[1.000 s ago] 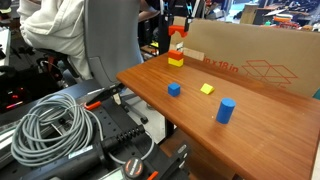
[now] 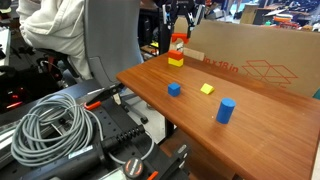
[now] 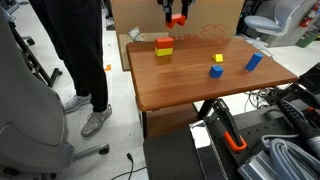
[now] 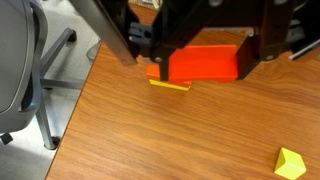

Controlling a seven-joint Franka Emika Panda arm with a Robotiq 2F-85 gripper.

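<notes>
A red block (image 3: 177, 20) is clamped in my gripper, which is shut on it; in the wrist view the block (image 4: 203, 64) spans the gap between the dark fingers. Slightly lower, a small stack stands at the far end of the table: a red block (image 3: 164, 43) on top of a yellow block (image 3: 165, 52). The held block hangs above this stack and apart from it, offset to the right in exterior view 2. In the wrist view the held block partly covers the stack, whose yellow block (image 4: 170, 84) peeks out below.
On the wooden table (image 2: 255, 140) lie a blue block (image 2: 174, 89), a loose yellow block (image 2: 207, 88) and a blue cylinder (image 2: 226, 110), all away from the stack. A cardboard panel (image 2: 265, 65) borders the back edge. Bare tabletop separates the loose pieces.
My gripper has come down a little toward the stack, the red block still held. The stack and loose pieces have stayed put.
</notes>
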